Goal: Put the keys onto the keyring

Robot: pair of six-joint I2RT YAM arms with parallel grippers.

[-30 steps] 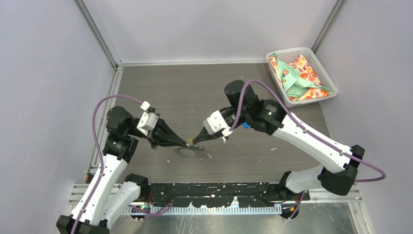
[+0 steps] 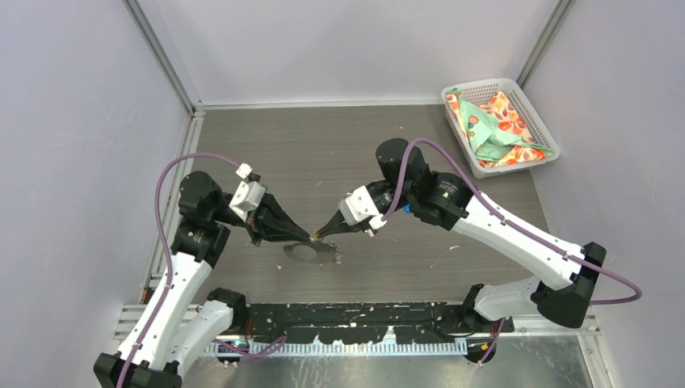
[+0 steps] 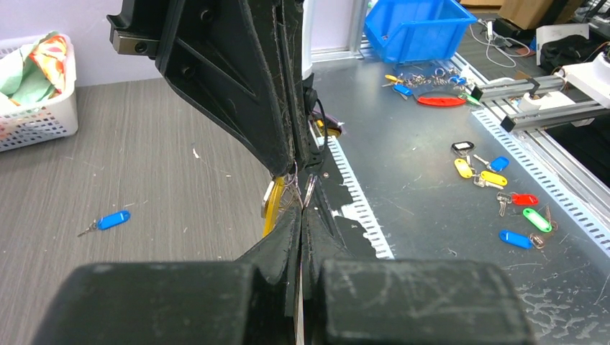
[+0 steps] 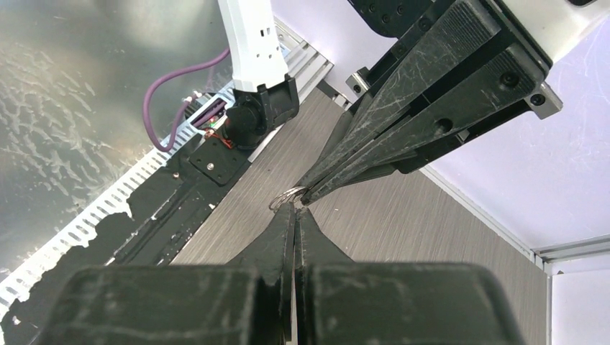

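In the top view my left gripper (image 2: 310,238) and right gripper (image 2: 318,235) meet tip to tip above the table, both shut. A thin silver ring (image 4: 286,195) sticks out from the left gripper's tips in the right wrist view, reaching the right gripper's tips (image 4: 296,207). A yellow tag (image 3: 272,205) hangs close by the right fingertips in the left wrist view, with fine metal wire beside it. Whether the right fingers pinch that wire is hidden. A blue-tagged key (image 3: 113,220) lies apart on the table.
Several coloured key tags lie on the metal surface at right in the left wrist view, with a blue bin (image 3: 417,30) behind. A white basket of cloth (image 2: 501,166) stands at the back right. The back of the table (image 2: 307,141) is otherwise clear.
The right gripper has shifted slightly towards the left one, and its arm has turned a little. My left gripper has barely moved. Both have stayed shut.
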